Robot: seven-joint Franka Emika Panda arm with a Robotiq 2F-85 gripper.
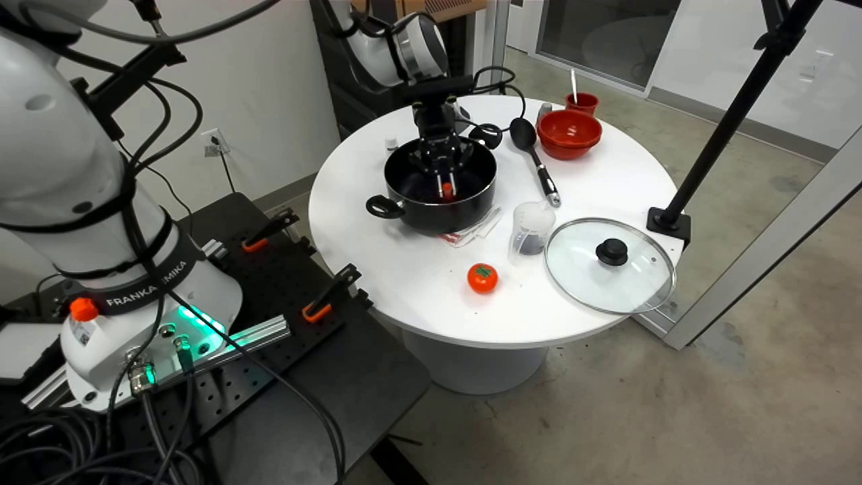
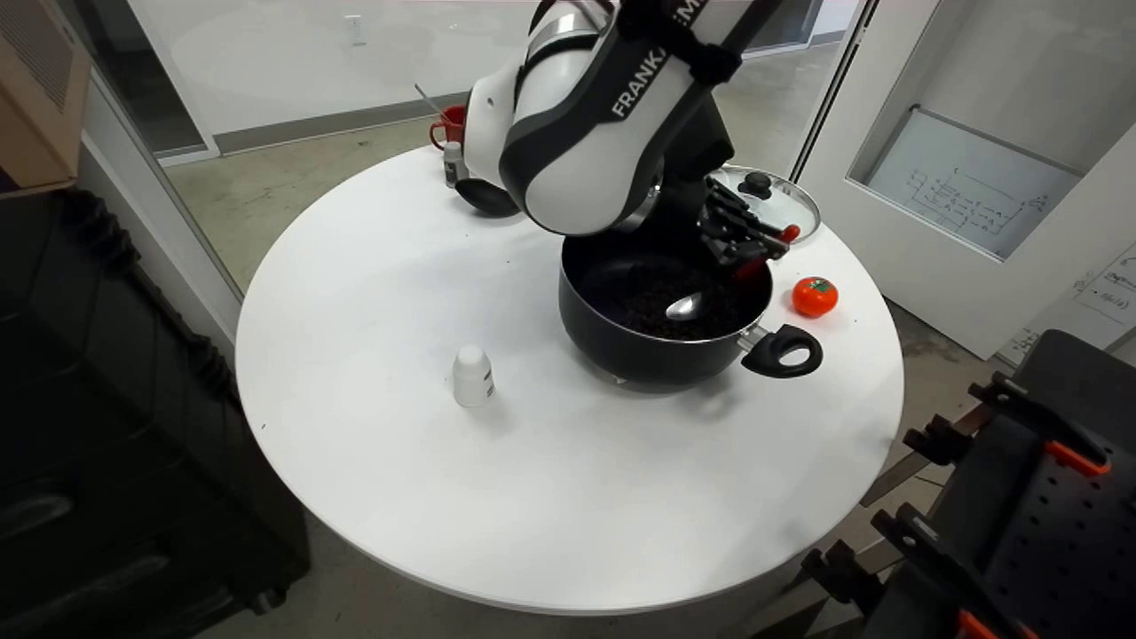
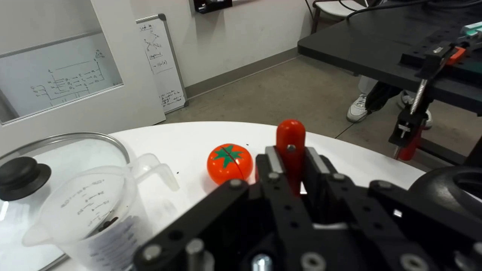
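Note:
A red handle (image 3: 291, 149) stands between the fingers of my gripper, which is shut on it. In exterior view 2 a metal spoon bowl (image 2: 686, 307) shows inside the black pot (image 2: 650, 357), near dark loose contents (image 2: 655, 293). The red handle appears to belong to that spoon, though the stretch between them is largely hidden. My gripper (image 1: 446, 179) is over the pot (image 1: 444, 214) in exterior view 1, its fingertips at about rim height.
A tomato (image 1: 482, 278), a clear measuring cup (image 1: 531, 228) and a glass lid (image 1: 611, 271) lie in front of the pot. Red bowls (image 1: 569, 134) and a black ladle (image 1: 535, 157) sit to its right. A small white bottle (image 2: 473, 376) stands alone; the table around it is clear.

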